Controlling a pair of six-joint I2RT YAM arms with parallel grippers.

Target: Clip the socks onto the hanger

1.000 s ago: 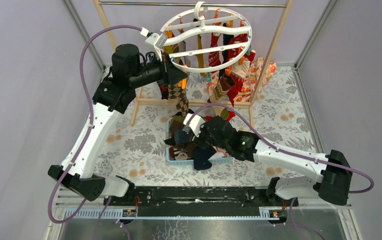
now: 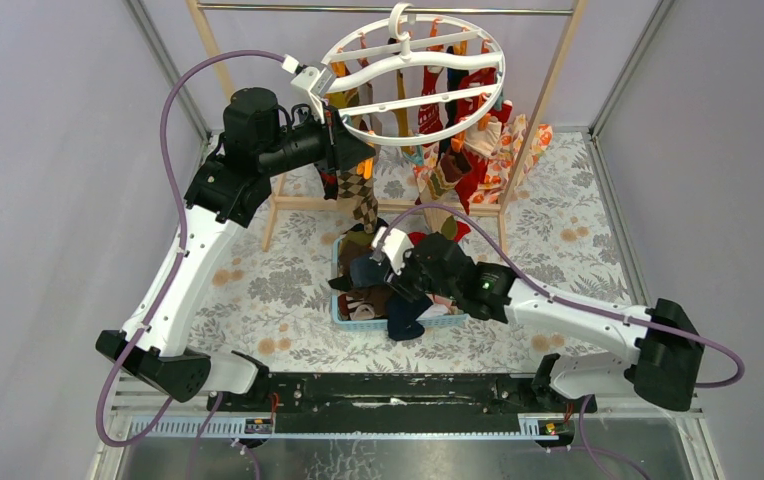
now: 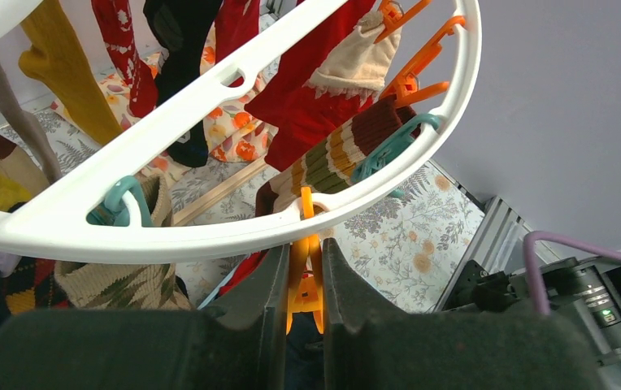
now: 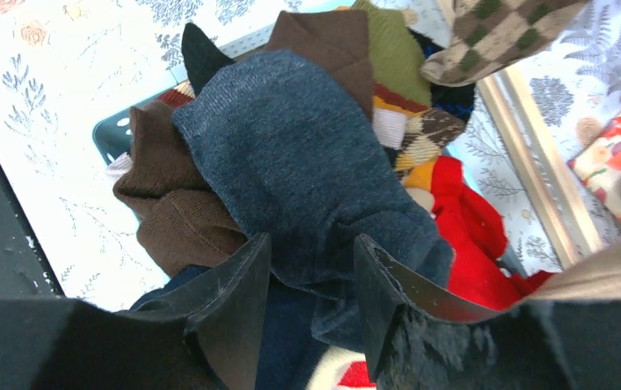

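Note:
My left gripper is shut on an orange clip [image 3: 306,299] that hangs from the front rim of the white round hanger [image 3: 169,245]. Whether any sock is in that clip cannot be told. Over the sock basket [image 4: 108,134], my right gripper stands open, pointing down at a dark blue-grey sock [image 4: 291,138] on top of the pile. Its fingers lie over the sock's lower part, with no grip visible. A brown-and-tan checkered sock [image 2: 363,195] hangs below the rim near the left gripper.
Many socks hang from the ring, among them a striped brown one [image 3: 340,158] and a mustard one [image 3: 63,73]. A wooden rack [image 2: 548,80] frames the hanger. Brown socks [image 4: 185,223] and a red one [image 4: 466,219] lie in the basket. Patterned floor at both sides is clear.
My right gripper has shifted very slightly, showing a little more of the dark blue-grey sock in the top view. The left arm and the hanger look the same.

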